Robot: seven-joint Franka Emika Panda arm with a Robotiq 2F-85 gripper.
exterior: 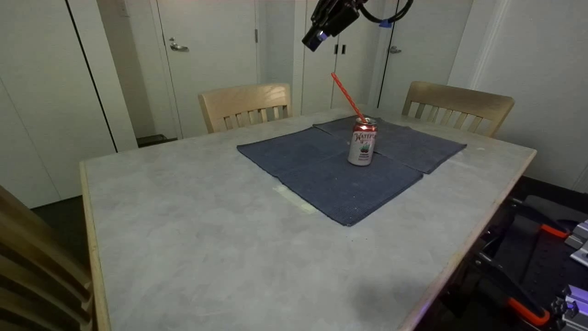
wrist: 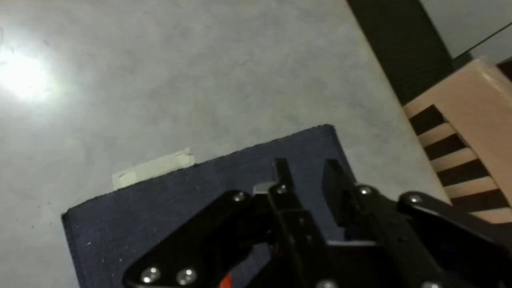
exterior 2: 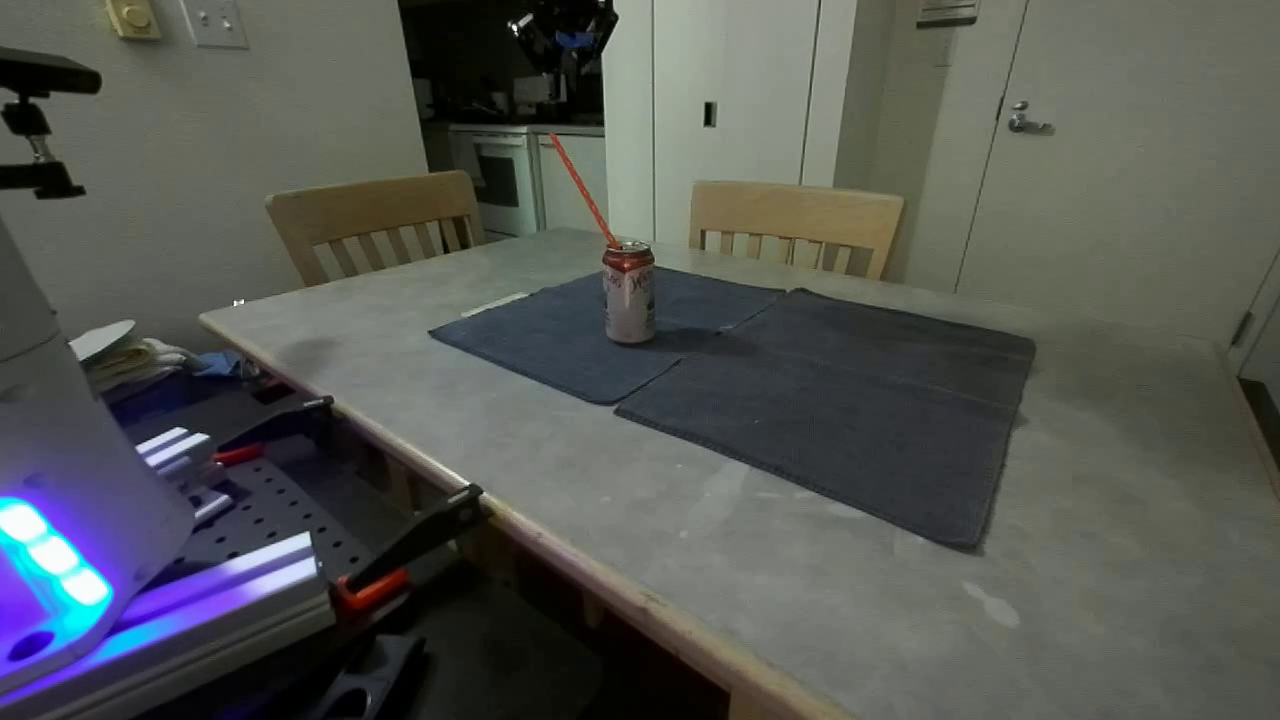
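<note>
A red-and-white drink can [exterior: 361,144] stands upright on dark blue cloth mats, and a red straw [exterior: 348,97] leans out of its top. In exterior view 2 the can [exterior 2: 629,300] and the tilted straw [exterior 2: 582,190] are clear of the arm. High above the table, apart from the straw's tip, hangs my gripper [exterior: 315,43]. Seen from the wrist, the gripper is part open, with a gap and only the mat below showing between its fingers. A small red patch shows low in that view, probably the straw; the can is hidden there.
The blue mats [exterior 2: 828,408] cover the table's middle, with pale tape [wrist: 153,169] along one edge. Bare grey tabletop [exterior: 204,220] surrounds them. Wooden chairs [exterior: 245,105] stand around the table, and clamps [exterior 2: 408,552] grip one edge.
</note>
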